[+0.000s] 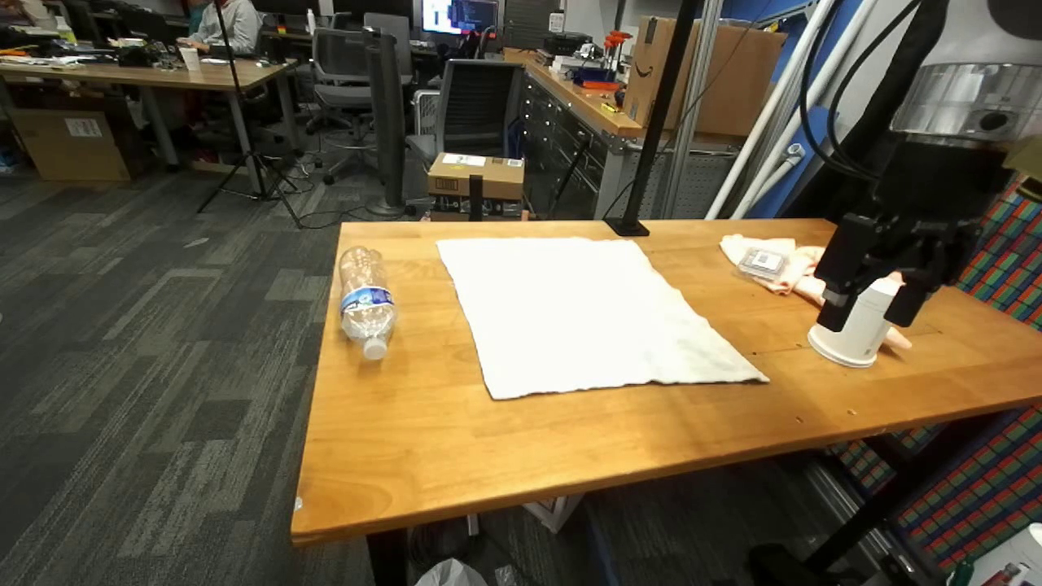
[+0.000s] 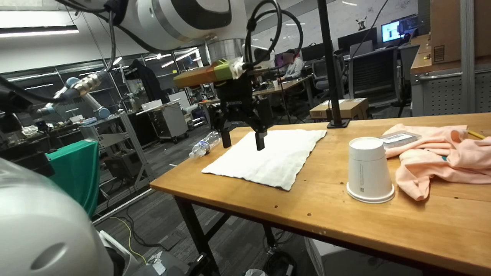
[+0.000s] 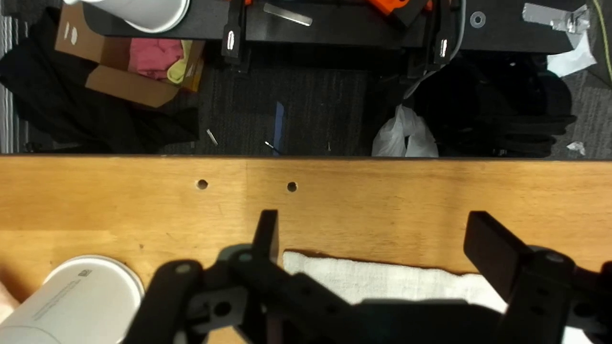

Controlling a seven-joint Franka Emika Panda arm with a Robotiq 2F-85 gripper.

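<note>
Fingers spread wide, my gripper is open and empty, raised above the table near its front edge in the wrist view. A white cloth (image 1: 586, 312) lies flat on the table, and in the wrist view its near edge shows between and below the fingers. On the far left of the table in exterior view 1, a clear plastic bottle (image 1: 367, 303) with a blue label lies on its side. The white cup (image 2: 369, 170) stands upside down, rim on the wood; the gripper (image 1: 867, 317) overlaps it in exterior view 1, but exterior view 2 shows them well apart.
A peach cloth (image 2: 442, 156) lies crumpled beside the cup, with a small clear package (image 2: 399, 138) on it. A black pole (image 1: 645, 146) rises from the table's back edge. Bare wood (image 1: 420, 439) runs along the left and front of the table (image 1: 586, 444).
</note>
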